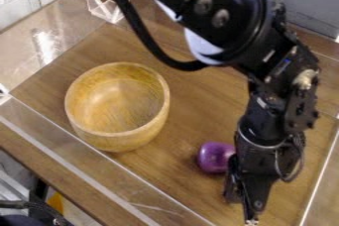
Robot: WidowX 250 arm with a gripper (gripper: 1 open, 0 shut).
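Observation:
A round purple object (215,157) lies on the wooden table, right of and a little below a yellow wooden bowl (117,106), which is empty. My gripper (249,202) points down just right of the purple object and partly covers its right side. It looks shut, with nothing visible between its fingers.
Clear edges (40,52) and a strip of wall run around the table (185,91). Bare wood lies behind the bowl and along the front. Cables and clutter are at the lower left, off the table.

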